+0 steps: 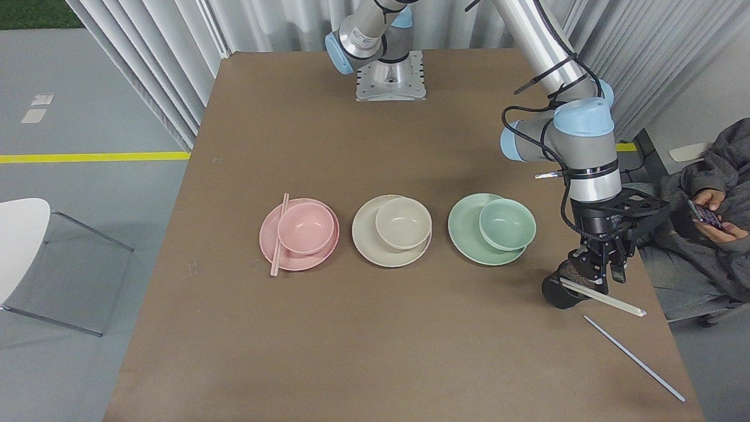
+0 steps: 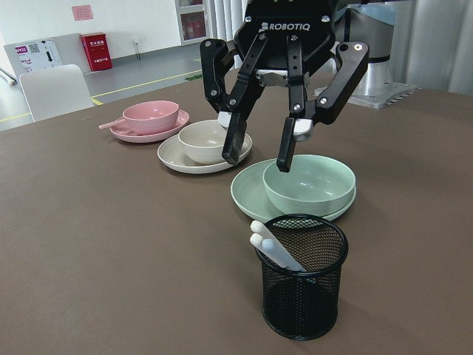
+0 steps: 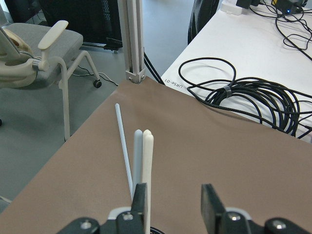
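Note:
My gripper (image 2: 259,153) hangs open above a black mesh cup (image 2: 300,296), nothing visible between its fingers. Light chopsticks (image 2: 267,244) lean in the cup, pointing to the right in the front view. A separate pale stick (image 1: 633,357) lies on the table at the front right. Pink bowl (image 1: 305,228) and plate (image 1: 316,260) with pink chopsticks (image 1: 279,235), cream bowl (image 1: 404,223) and plate (image 1: 369,242), and green bowl (image 1: 507,225) and plate (image 1: 465,235) stand in a row left of the cup.
The front and left of the brown table (image 1: 316,351) are otherwise clear. A seated person (image 1: 717,260) is at the right edge, and a white chair (image 1: 17,246) stands off the left side. In the wrist view, a white table (image 3: 204,78) holds coiled cables.

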